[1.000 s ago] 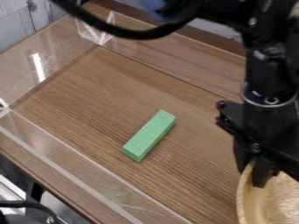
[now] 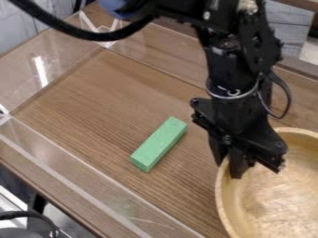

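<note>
The black gripper point(image 2: 239, 153) hangs over the left rim of a large cream bowl point(image 2: 267, 209) at the lower right, its fingertips at that rim; it appears shut on the rim, though the fingertips are partly hidden. A green rectangular block point(image 2: 159, 143) lies flat on the wooden table to the left of the gripper, apart from it.
The wooden table point(image 2: 87, 112) is clear on the left, with clear plastic along its left edge. A white brick wall shows behind at the upper left and upper right. Cables run from the arm.
The gripper has moved left, and the cream bowl has moved left along with it. The green block has stayed in place.
</note>
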